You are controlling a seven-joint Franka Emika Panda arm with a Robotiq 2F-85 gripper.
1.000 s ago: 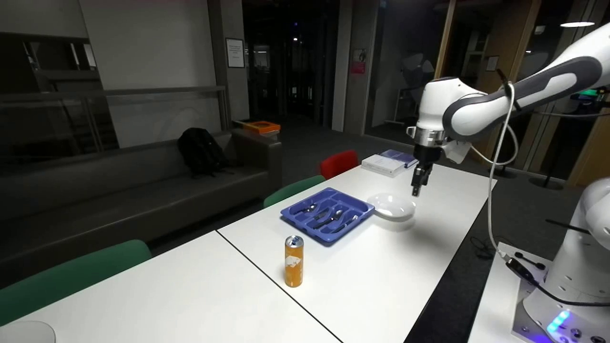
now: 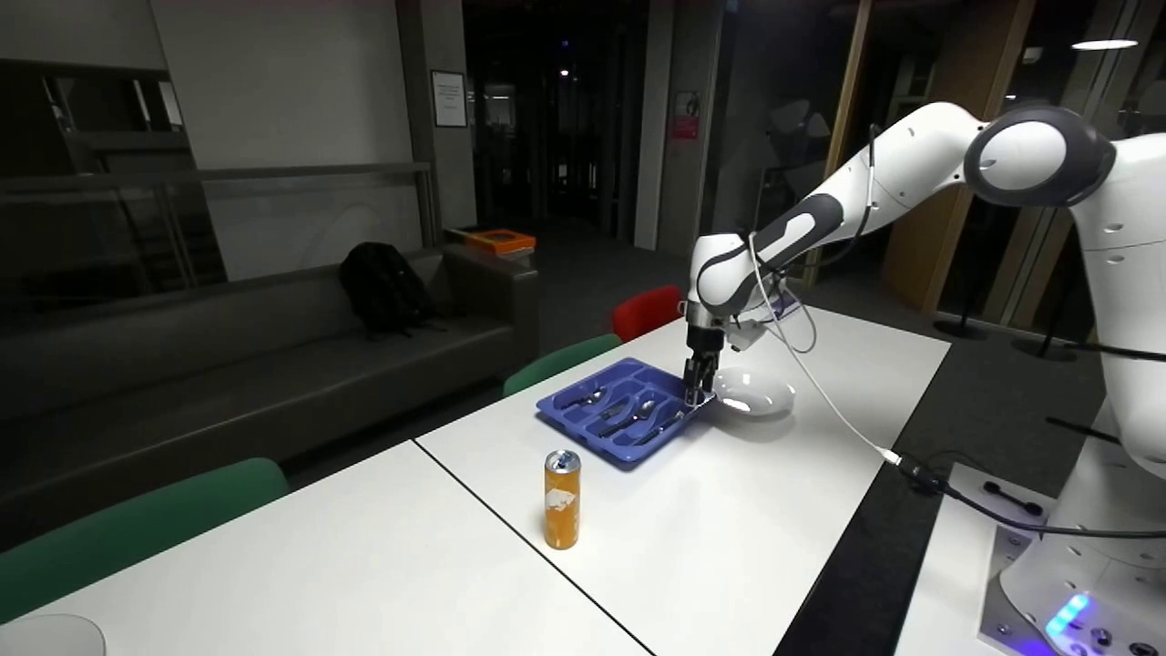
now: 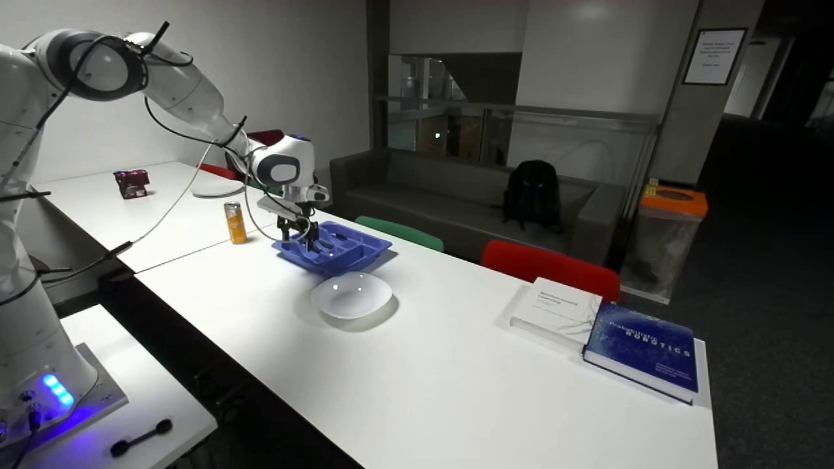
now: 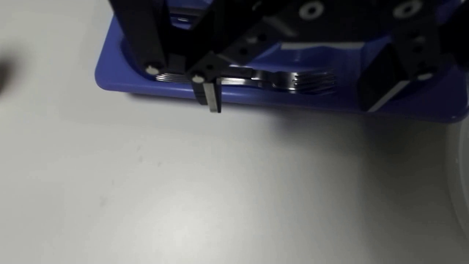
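A blue cutlery tray (image 2: pixel 559 406) lies on the white table, with spoons and other cutlery in its compartments. In the wrist view, forks (image 4: pixel 285 81) lie in the tray's compartment along its near edge. Over the tray stands my gripper, its fingers (image 4: pixel 213 94) wide apart with nothing held between them. From exterior view 2 the gripper (image 3: pixel 299 243) appears above the tray's interior, partly hiding it. Close beside the tray is a white bowl (image 3: pixel 352 296), empty. Whether the fingertips touch the tray cannot be told.
An orange can (image 2: pixel 562 503) stands upright on the table near the tray. Two books, one white (image 3: pixel 556 305) and one blue (image 3: pixel 642 344), lie at the table's far end. Much of the table's front side is clear. A cable (image 2: pixel 822 394) hangs from the arm.
My arm has swung from beyond the bowl to the left, and the gripper now stands lower, at the tray. Tray, bowl and can have kept their places.
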